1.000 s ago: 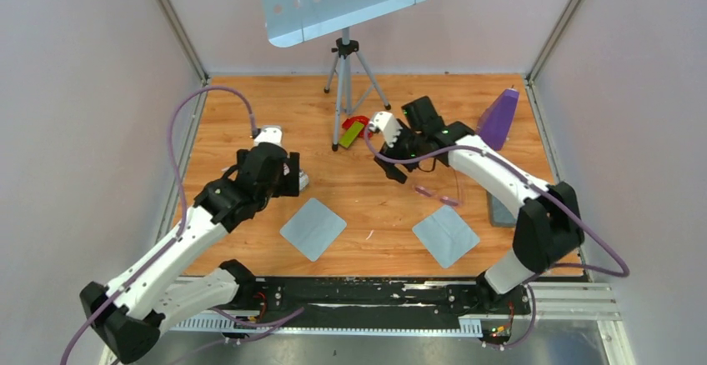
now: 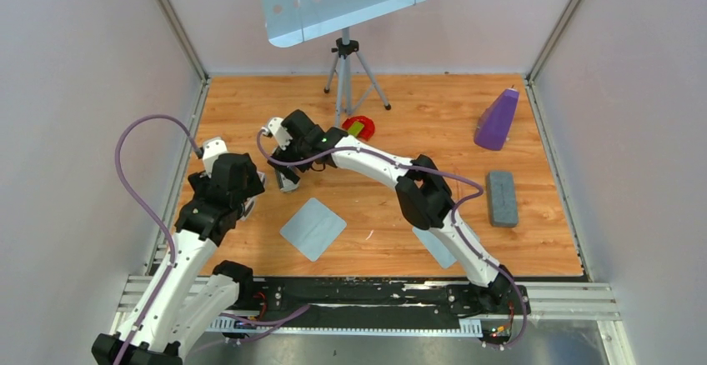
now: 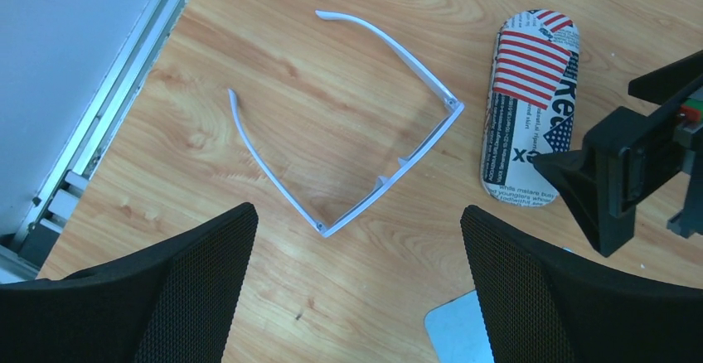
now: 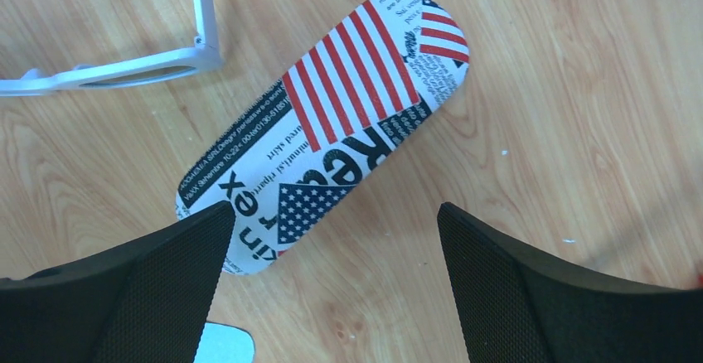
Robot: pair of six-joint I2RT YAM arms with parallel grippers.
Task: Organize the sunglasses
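Note:
White sunglasses (image 3: pixel 431 139) lie with temples spread on the wooden table, below my left gripper, which is open and empty. To their right rests a rounded glasses case (image 3: pixel 530 106) with a flag and lettering print. My right gripper hangs open above that case (image 4: pixel 332 135), its fingers apart and nothing held. One of the right gripper's fingers (image 3: pixel 593 185) shows close beside the case in the left wrist view. From the top, the arms cover most of the sunglasses (image 2: pixel 248 208) and the case (image 2: pixel 289 183).
Two pale cloths (image 2: pixel 313 229) lie toward the front, the right one partly under the right arm. A grey case (image 2: pixel 503 200) and a purple stand-up case (image 2: pixel 498 121) are at the right. A red item (image 2: pixel 368 129) with a green piece lies near the tripod (image 2: pixel 346 73).
My right arm has swung left from mid-table to the printed case, now covering the spot where pinkish glasses lay. My left arm has shifted left, over the white sunglasses.

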